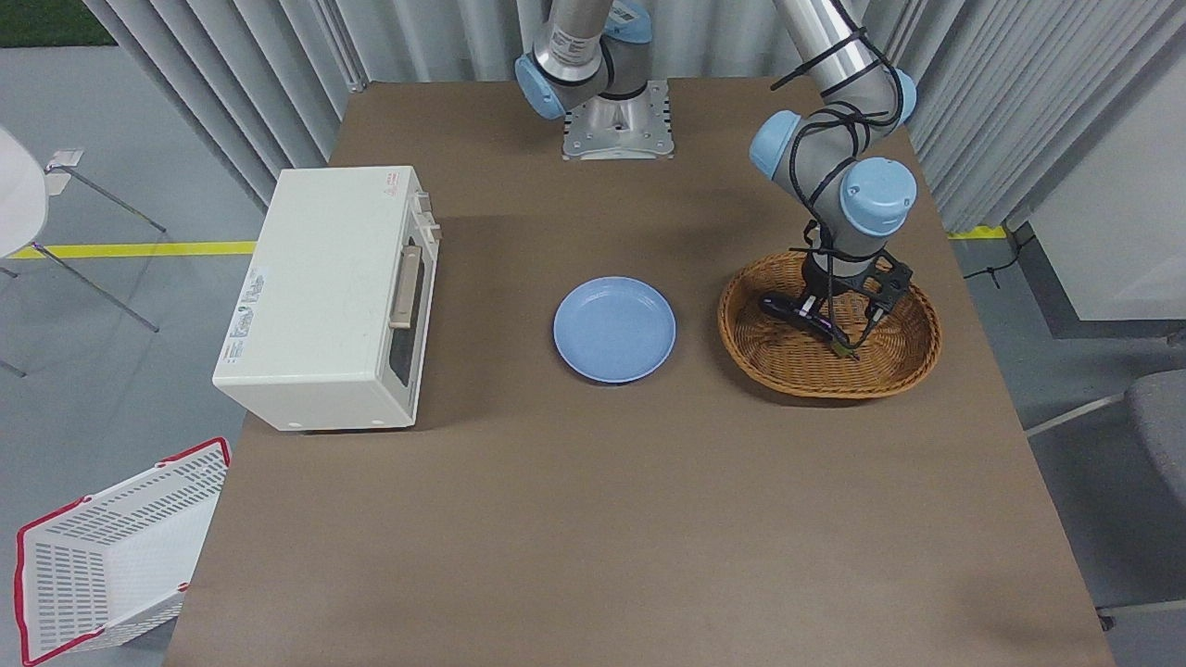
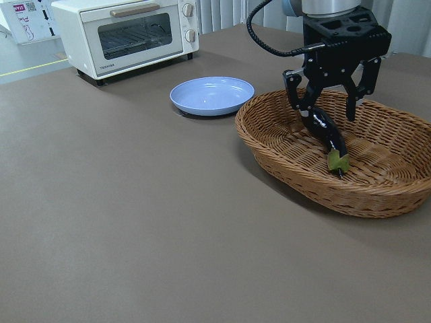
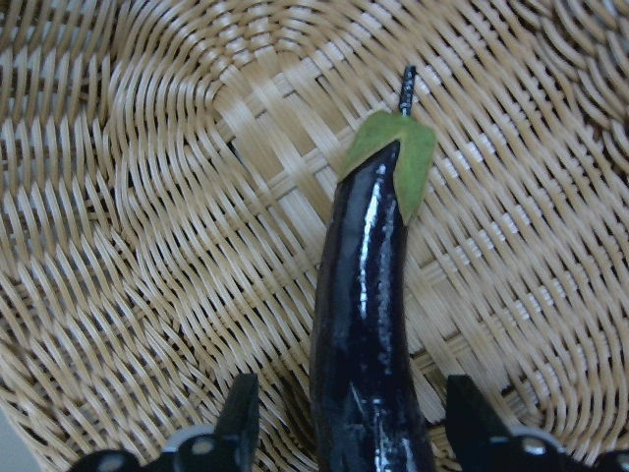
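A dark glossy eggplant (image 3: 359,305) with a green cap lies in the wicker basket (image 2: 363,202), on the right of the table. My black gripper (image 2: 322,101) is just over it, fingers apart; in the wrist view they sit on either side of the eggplant's body at the bottom edge, with no clear contact. A plain blue plate (image 1: 613,328) lies empty on the table left of the basket.
A white toaster oven (image 1: 311,289) stands on the left of the brown table (image 1: 645,522), its door shut. The near part of the table is clear. A white crate (image 1: 122,556) is off the table at lower left.
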